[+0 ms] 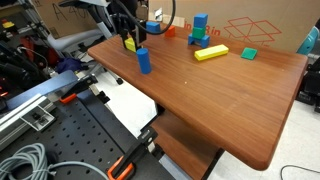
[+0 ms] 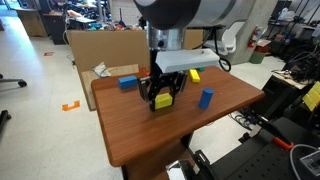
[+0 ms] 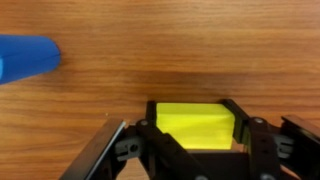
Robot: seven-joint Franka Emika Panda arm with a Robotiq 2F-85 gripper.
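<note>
My gripper is shut on a yellow block (image 3: 196, 128), whose flat face shows between the fingers in the wrist view. In exterior view 1 the held yellow block (image 1: 132, 43) is near the table's left end, just behind the blue cylinder (image 1: 144, 61). Exterior view 2 shows the yellow block (image 2: 163, 100) low over the wood, partly covered by the fingers; whether it touches the table I cannot tell. The blue cylinder (image 2: 206, 98) stands upright, apart from the gripper.
A stack of blue and green blocks (image 1: 199, 28) stands toward the back. Near it lie a long yellow block (image 1: 212, 54) and a green piece (image 1: 249, 54). A red block (image 1: 169, 31) sits farther left. The wooden table (image 1: 235, 95) is bare toward the right.
</note>
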